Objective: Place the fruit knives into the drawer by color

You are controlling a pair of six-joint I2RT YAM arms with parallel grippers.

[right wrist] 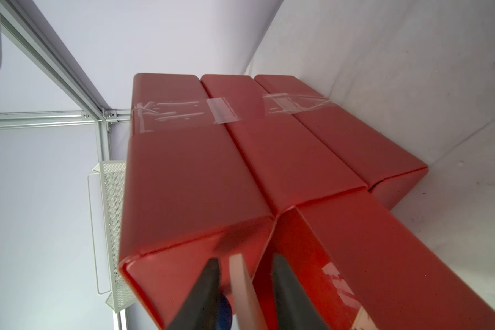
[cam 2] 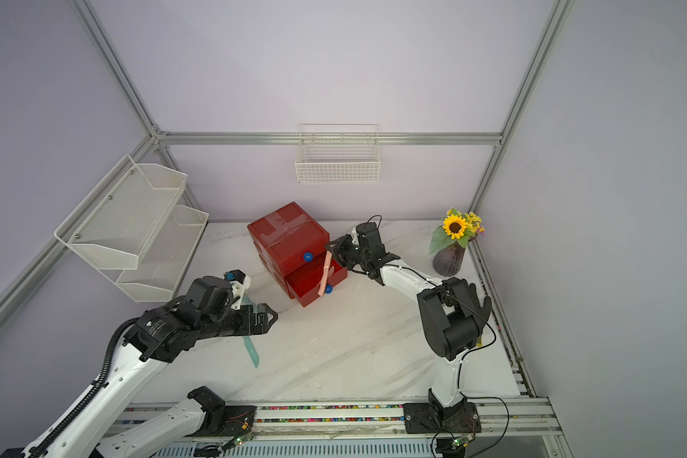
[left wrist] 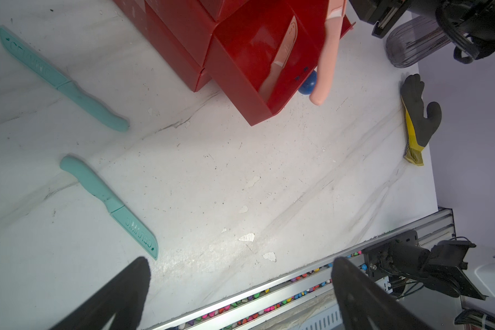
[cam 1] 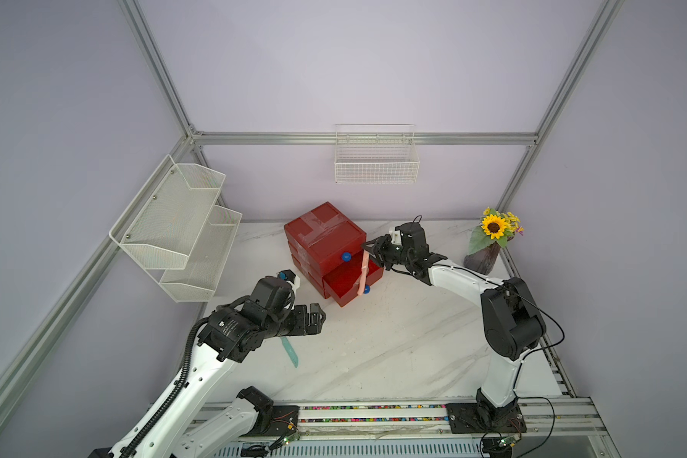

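Note:
A red drawer box point(cam 1: 320, 236) stands at the back centre, its middle drawer point(left wrist: 242, 55) pulled out with a pink knife point(left wrist: 280, 57) inside. My right gripper point(cam 1: 370, 248) is letting go of another pink knife, handle-down over that open drawer; in the right wrist view its fingers are blurred on either side of it. Two teal knives point(left wrist: 90, 184) lie on the table left of the box, below my left gripper, which stands open and empty.
A vase of sunflowers point(cam 1: 482, 255) stands back right, a glove point(left wrist: 420, 121) lies at the right edge, and wire baskets point(cam 1: 168, 221) hang on the walls. The middle front of the table point(cam 1: 381, 343) is clear.

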